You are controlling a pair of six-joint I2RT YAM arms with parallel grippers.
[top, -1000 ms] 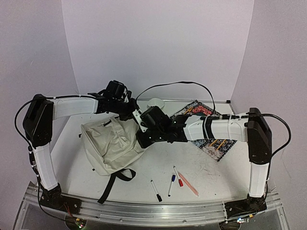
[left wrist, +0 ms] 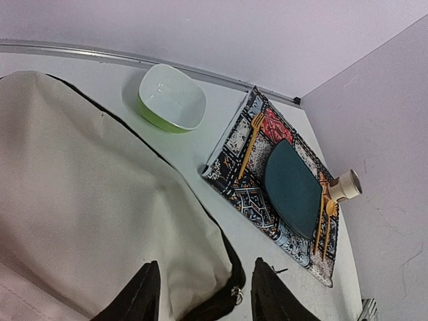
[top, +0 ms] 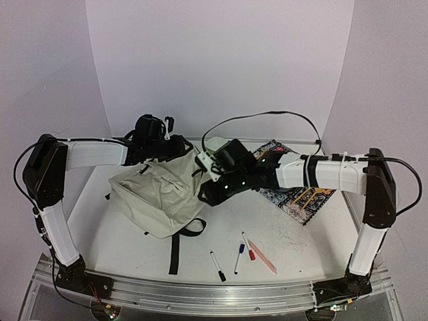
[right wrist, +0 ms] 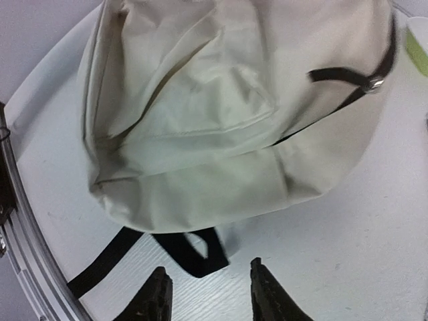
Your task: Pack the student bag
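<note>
The beige bag (top: 157, 200) lies slumped on the left half of the table, its black strap (top: 175, 253) trailing toward the front. At its back edge is my left gripper, whose fingers stand apart with the bag's dark-trimmed edge showing behind the gap. To the right of the bag hovers my right gripper, open over bare table with nothing between its fingers. In front lie a black-capped marker (top: 218, 267), a blue-capped marker (top: 239, 258), a red-capped marker (top: 248, 246) and a pinkish strip (top: 262, 256).
A green-and-white bowl (left wrist: 172, 98) sits behind the bag. Farther right, a patterned mat (left wrist: 234, 190) carries a dark teal plate (left wrist: 293, 190), a yellow fork (left wrist: 251, 147) and other utensils. Beside it is a pale cup (left wrist: 344, 186). The front right of the table is free.
Over the last second the bag shifted slightly and its strap swung toward the right.
</note>
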